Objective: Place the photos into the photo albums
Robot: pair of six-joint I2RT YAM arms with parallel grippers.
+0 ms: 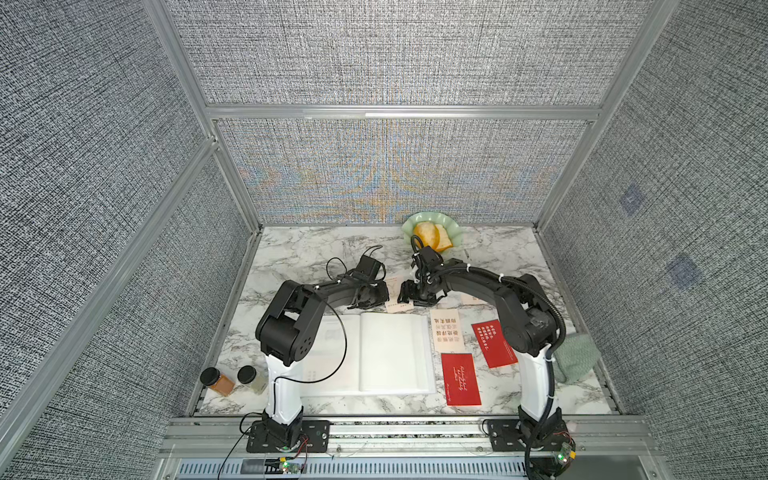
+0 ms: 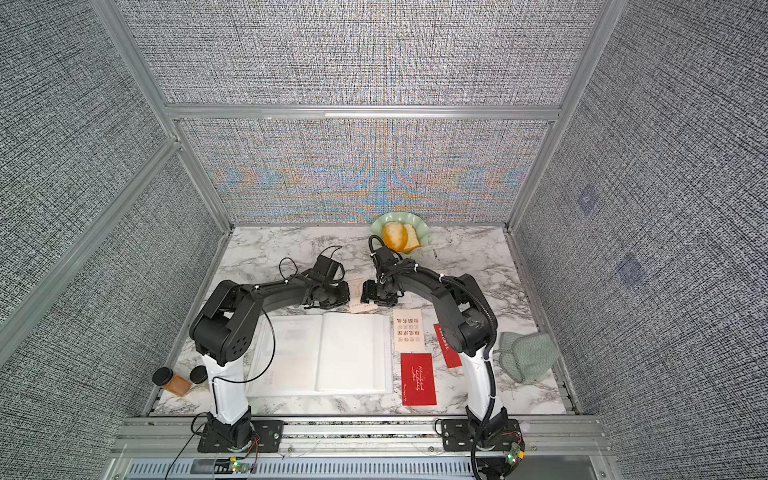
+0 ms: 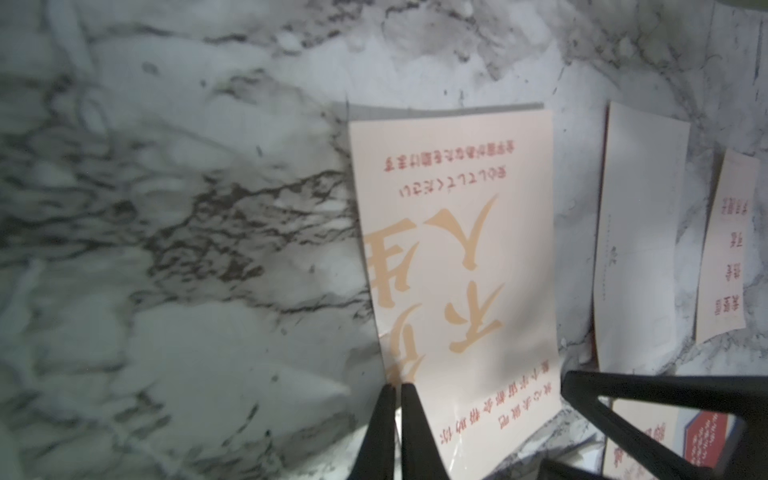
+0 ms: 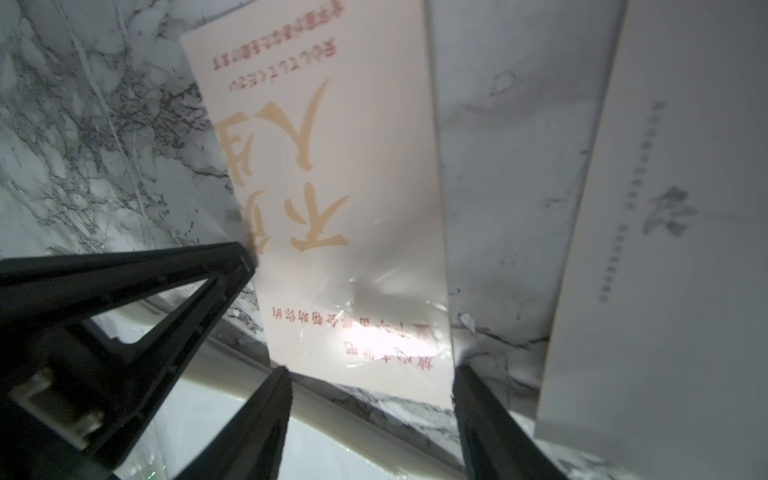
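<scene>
A cream photo card (image 3: 464,280) with tan and red characters lies between the grippers, on or just above the table behind the album. My left gripper is shut on its left edge, near the lower corner; the thin edge runs in between the fingertips. My right gripper stands open at the card's near end, its fingers (image 4: 268,416) spread apart with nothing pinched. The photo album (image 1: 396,352) lies open in front, its visible right page blank. Other cards lie to the right: a cream one (image 1: 447,330) and two red ones (image 1: 461,379).
A pale blank-looking card (image 3: 640,240) lies close to the right of the held one. A green bowl with bread (image 1: 432,218) stands at the back. Small jars (image 1: 217,381) are at front left, a green cloth (image 1: 576,357) at right. The back left table is clear.
</scene>
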